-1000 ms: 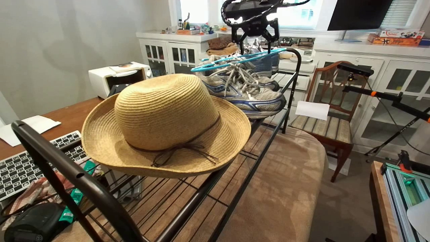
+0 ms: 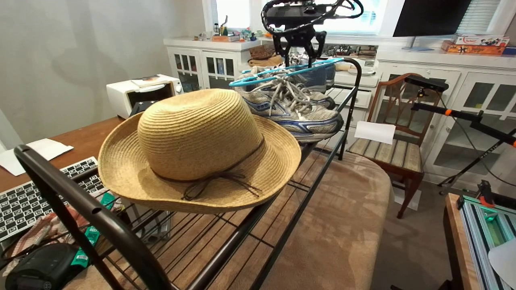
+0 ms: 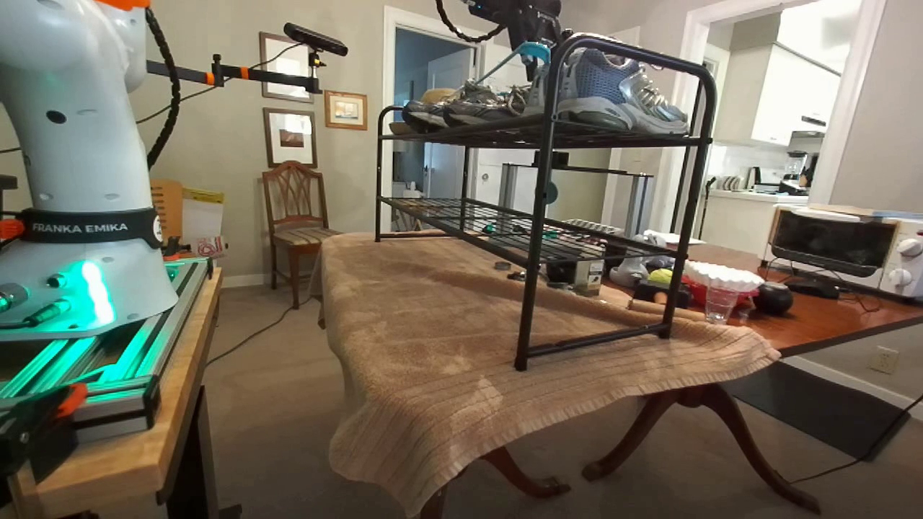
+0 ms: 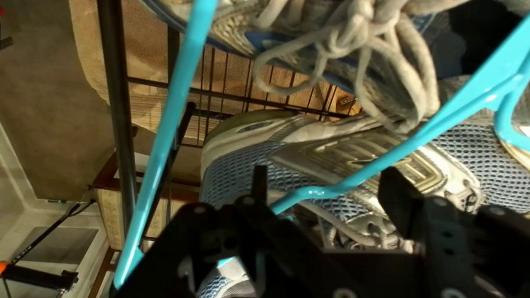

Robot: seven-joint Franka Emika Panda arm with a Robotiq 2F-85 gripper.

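Note:
A light-blue plastic hanger [image 2: 242, 82] lies across the tops of the sneakers [image 2: 309, 118] on the rack's upper shelf. My gripper [image 2: 298, 63] points down at the hanger's far part, above the shoes. In the wrist view the gripper has its fingers apart, and one slim bar of the hanger [image 4: 169, 124] runs through the gap between them. Neither finger clearly touches that bar. Below lies a grey-blue mesh sneaker [image 4: 238, 166]. Much of the hanger's middle is hidden by the dark gripper body.
A straw hat [image 2: 203, 140] sits on the near end of the black metal rack [image 3: 546, 216]. The rack stands on a towel-covered table [image 3: 415, 320]. Its end frame rises close to the gripper in exterior view 2. A toaster oven [image 3: 831, 251] stands beyond.
My gripper has shifted slightly left in exterior view 1, and its fingers have drawn closer together. The hanger, shoes and hat look unmoved.

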